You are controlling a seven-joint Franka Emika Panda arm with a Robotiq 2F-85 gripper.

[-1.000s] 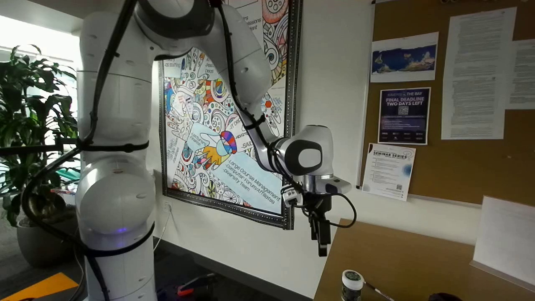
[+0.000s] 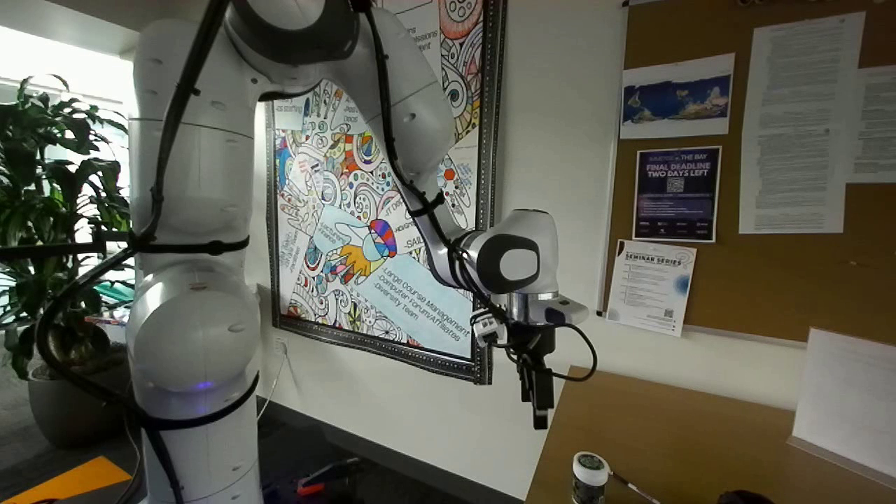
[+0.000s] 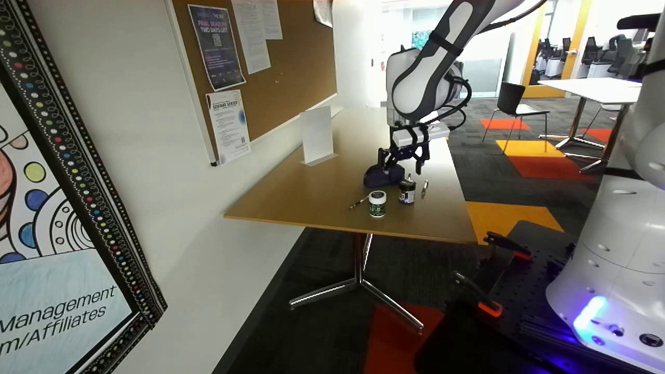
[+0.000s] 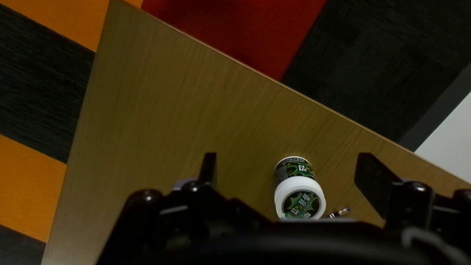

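My gripper is open, and its two black fingers stand wide apart with nothing held between them. In the wrist view a white-lidded jar [image 4: 300, 198] with a green and black label shows between the fingers, farther down on the table. From the side, the gripper [image 3: 400, 167] hangs above the wooden table [image 3: 280, 202]. The same white-lidded jar [image 3: 377, 204] stands upright near the table's front edge. To its right is a dark jar [image 3: 407, 191], also upright. A dark, rounded object [image 3: 383, 176] lies behind the jars, partly under the gripper.
A pen [image 3: 359, 202] lies by the white-lidded jar, and another small pen-like item [image 3: 425, 188] lies right of the dark jar. Against the wall side stands a white board [image 3: 318, 135]. The table's left front part is bare.
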